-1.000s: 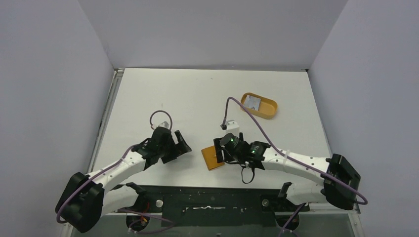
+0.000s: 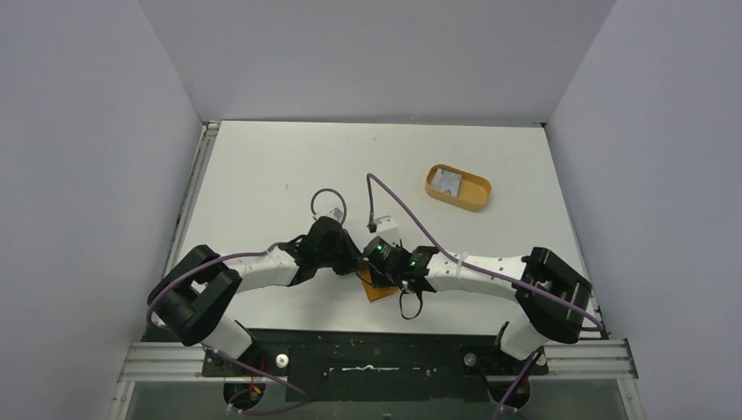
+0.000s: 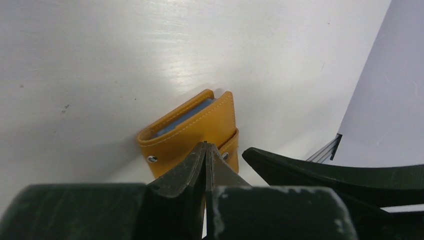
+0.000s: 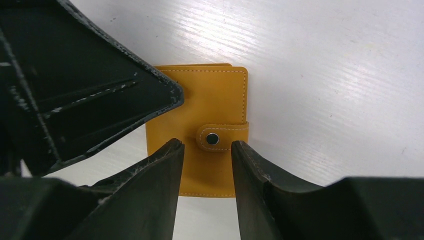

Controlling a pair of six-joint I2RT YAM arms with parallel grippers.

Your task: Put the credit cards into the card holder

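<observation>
A tan leather card holder (image 2: 378, 289) lies flat at the front middle of the table, largely under both grippers. In the left wrist view, the holder (image 3: 185, 130) shows its open edge with a grey item inside; my left gripper is shut over it, nothing visible between its fingers. In the right wrist view the holder's flap and snap (image 4: 215, 135) face up between the fingertips of my right gripper, which stands part open. My left gripper's dark body hangs over the holder's upper left there.
An orange tray (image 2: 474, 191) with grey-white cards (image 2: 446, 182) inside stands at the back right. The rest of the white table (image 2: 280, 157) is clear; grey walls enclose it on the sides and back.
My left gripper has shut and moved right to the holder. My right gripper has moved left over the holder, close beside the left one.
</observation>
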